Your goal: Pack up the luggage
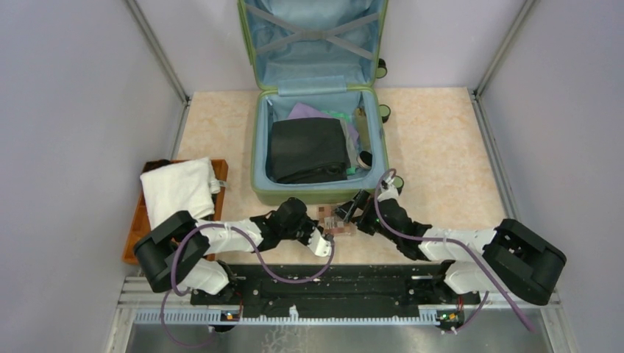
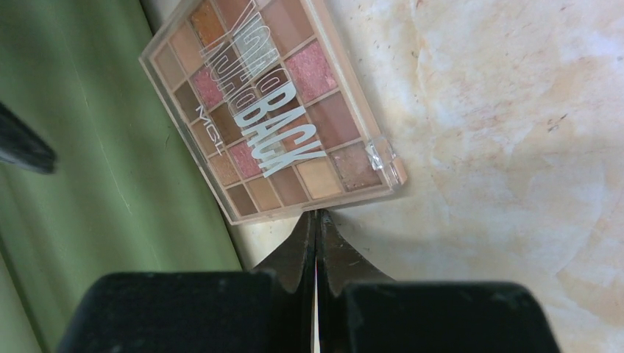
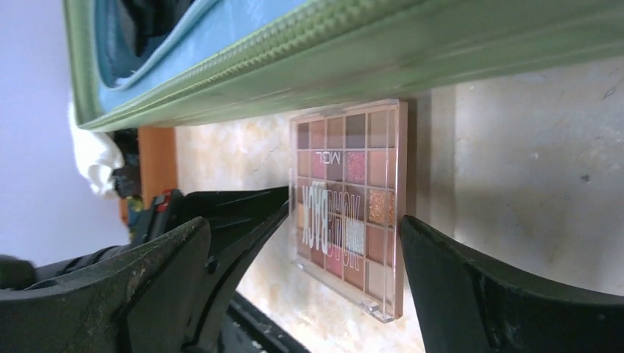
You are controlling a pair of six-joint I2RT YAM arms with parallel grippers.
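Note:
An eyeshadow palette [image 1: 335, 224] [image 2: 265, 103] [image 3: 346, 206] lies on the worktop just in front of the green suitcase [image 1: 318, 197]. In the left wrist view my left gripper is shut, its tips against the palette's edge, with nothing between them. My right gripper is open over the palette, with one finger at the palette's right edge in the right wrist view; the left arm shows beyond the other. The open suitcase holds a folded black item [image 1: 307, 147], a purple item and small containers.
An orange tray [image 1: 137, 220] with a white towel [image 1: 176, 191] stands at the left. The worktop [image 1: 434, 147] is clear right of the suitcase and at its back left.

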